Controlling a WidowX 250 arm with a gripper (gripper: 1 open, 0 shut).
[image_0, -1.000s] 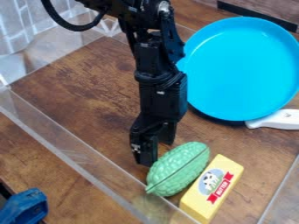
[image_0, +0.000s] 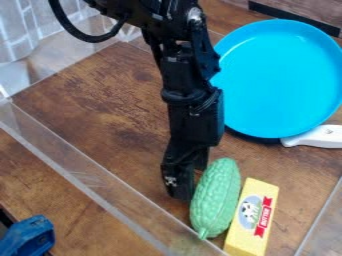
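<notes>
The black robot gripper (image_0: 185, 172) hangs down in the middle of the view, low over the wooden surface, its fingers open. Just to its right, at the fingertips, lies a green ridged vegetable-like object (image_0: 214, 200), pointing toward the bottom edge; whether the gripper touches it is hard to tell. A yellow box (image_0: 250, 225) with a red label and a cow picture lies right of the green object.
A blue plate (image_0: 278, 75) fills the upper right, with a white handle (image_0: 317, 137) below it. A clear plastic wall runs diagonally across the lower left, with a blue object (image_0: 27, 237) outside it. The left of the surface is clear.
The gripper has shifted slightly right and down. The green object has turned more upright in the view and moved a little right; the yellow box has moved slightly too.
</notes>
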